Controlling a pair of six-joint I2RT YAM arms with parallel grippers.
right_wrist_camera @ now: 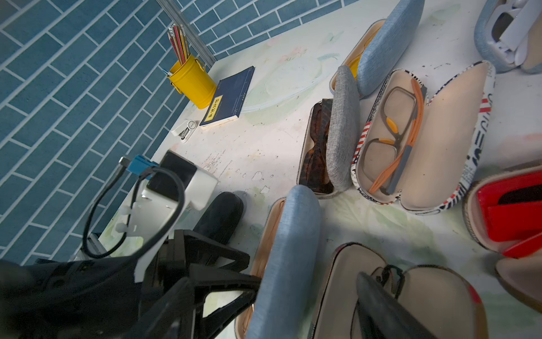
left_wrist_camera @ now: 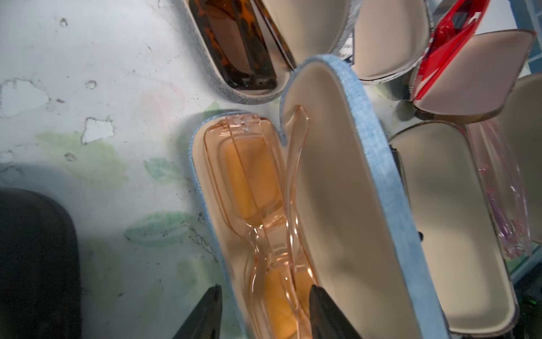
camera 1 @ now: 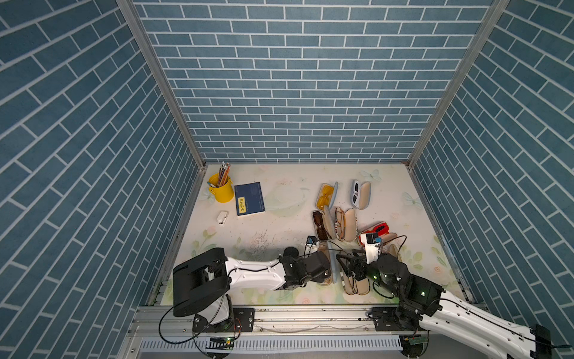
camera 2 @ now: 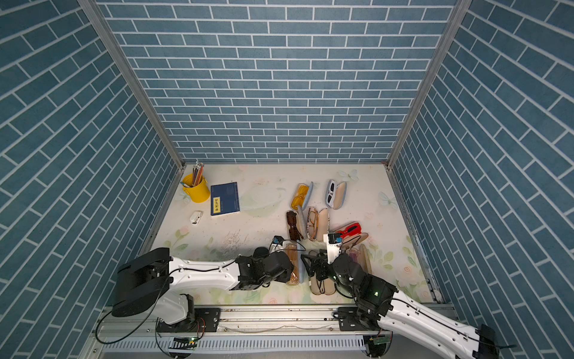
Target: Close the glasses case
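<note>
A light-blue glasses case (left_wrist_camera: 384, 186) holding clear orange glasses (left_wrist_camera: 248, 175) lies at the front middle, its lid raised on the right side. My left gripper hangs over this case, part open, its two fingertips at the lower edge of the left wrist view with the glasses showing between them. My right gripper (camera 2: 314, 263) stands open just right of that case, above the open beige cases at the front; in the right wrist view its blurred fingers have nothing held between them.
Several other open cases with glasses crowd the centre and right, including a tortoiseshell pair (right_wrist_camera: 316, 147) and a red pair (right_wrist_camera: 511, 214). A yellow pencil bucket (camera 1: 221, 191), a navy book (camera 1: 250, 200) and a small white object (camera 1: 222, 216) sit at the left, with clear table between.
</note>
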